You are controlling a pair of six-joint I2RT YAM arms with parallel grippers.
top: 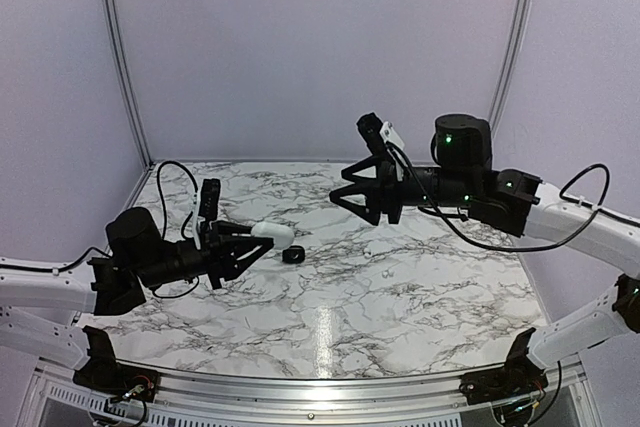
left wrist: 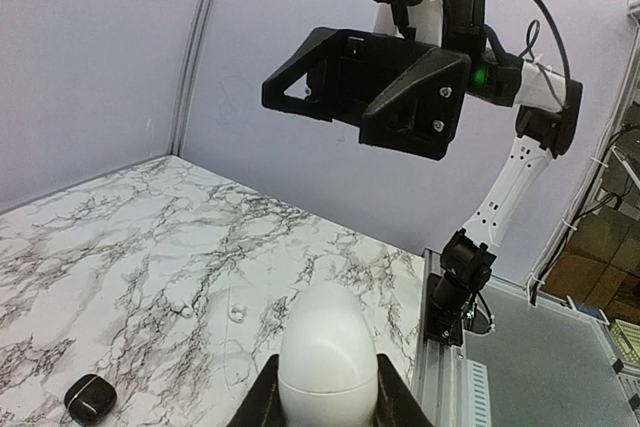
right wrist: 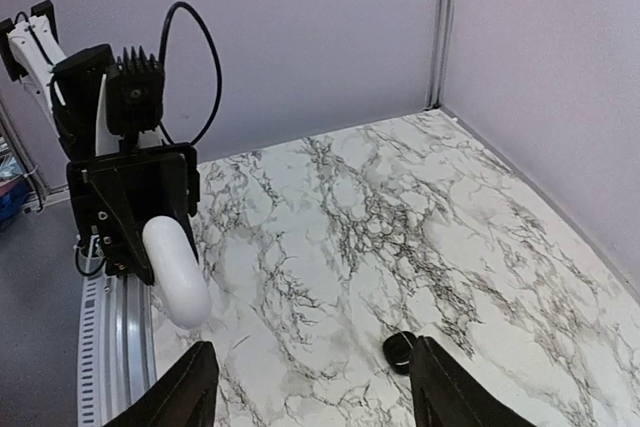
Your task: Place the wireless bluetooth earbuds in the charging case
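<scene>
A white, rounded charging case point(top: 274, 235) juts out from my left gripper point(top: 257, 240), which is shut on it above the table. In the left wrist view the case point(left wrist: 327, 342) points upward, a faint seam across it; its lid looks closed. The right wrist view also shows the smooth white case point(right wrist: 178, 272) between the left fingers. Apart from it, to the right, my right gripper point(top: 338, 184) stands open and empty. The inside of the case is hidden.
A small black object point(top: 293, 255) lies on the marble-patterned table point(top: 440, 317), close to the case in the top view. Small clear, shiny spots point(left wrist: 237, 313) dot the surface. Elsewhere the table is bare.
</scene>
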